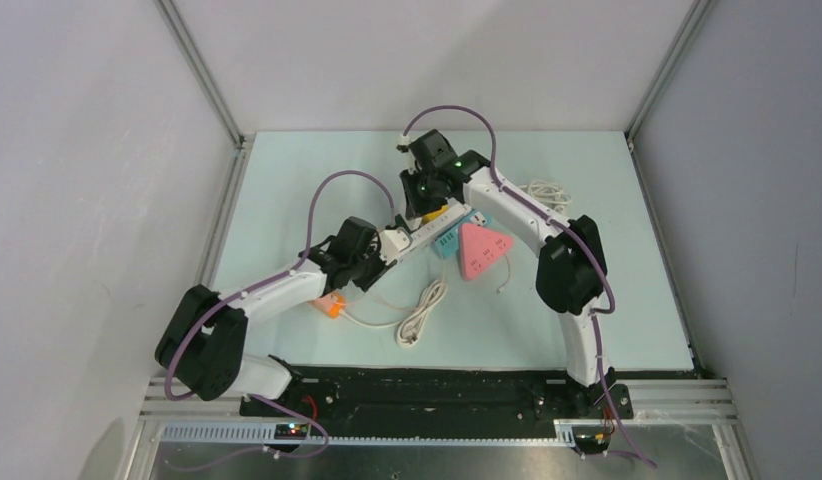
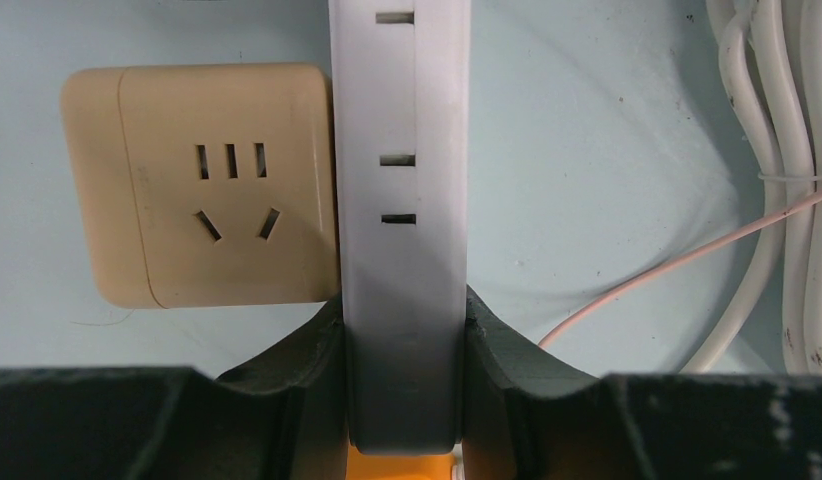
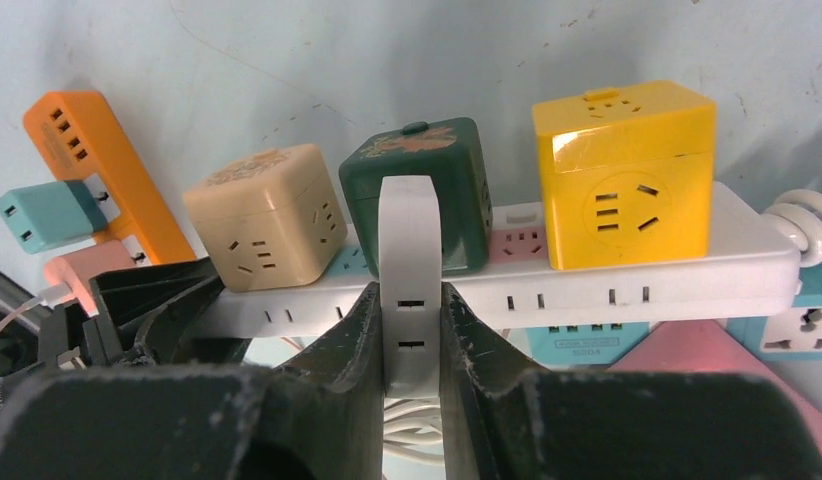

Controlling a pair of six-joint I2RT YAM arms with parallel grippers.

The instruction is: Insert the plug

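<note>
A long white power strip (image 3: 627,290) runs across the right wrist view, carrying a beige adapter (image 3: 265,215), a dark green adapter (image 3: 462,165) and a yellow adapter (image 3: 627,175). At one end of the strip, my left gripper is shut, with the white body clamped between its fingers. Between the fingers of my right gripper is a slim white plug block (image 3: 410,240) with small slots. From that camera it overlaps the green adapter and the strip. Its prongs are hidden, and I cannot tell whether it touches the strip.
A pink triangular socket block (image 1: 482,250) and a blue socket block (image 1: 447,243) lie just beside the strip. White cable (image 1: 417,318) is coiled in front. An orange strip (image 3: 117,165) sits near the left gripper. The table's right side is mostly clear.
</note>
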